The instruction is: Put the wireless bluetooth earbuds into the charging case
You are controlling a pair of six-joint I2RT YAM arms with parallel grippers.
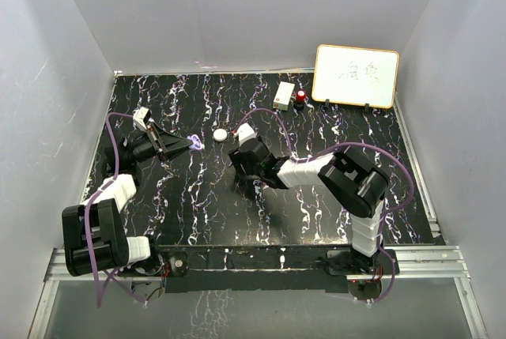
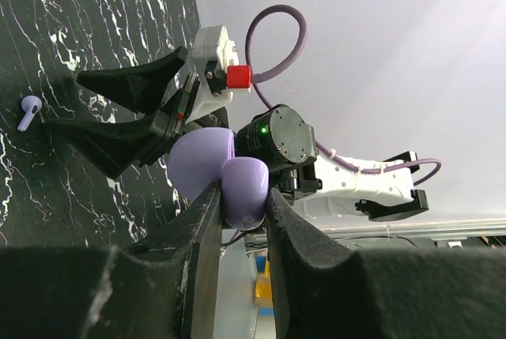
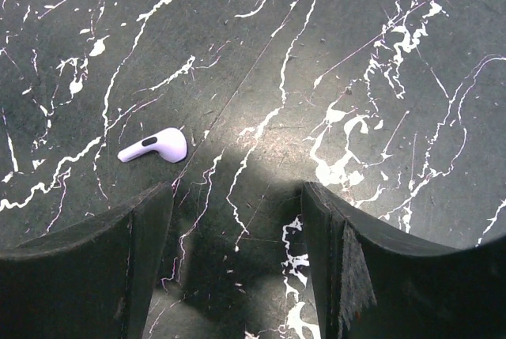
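Observation:
The lavender charging case (image 2: 202,163), lid apart from its body, is held in my left gripper, which is shut on it; from above, the case (image 1: 195,142) sits at that arm's tip, over the table's left side. One lavender earbud (image 3: 162,145) lies loose on the dark marbled table. My right gripper is open, nothing between its fingers, with the earbud ahead of its left finger (image 3: 150,220). In the left wrist view the same earbud (image 2: 30,108) lies just past the right fingertips. From above, the right gripper (image 1: 234,163) hides it.
A round white object (image 1: 220,134) lies between the two arms. Toward the back stand a pale box (image 1: 284,96), a red-capped bottle (image 1: 300,99) and a whiteboard (image 1: 355,76). The table's front middle is clear.

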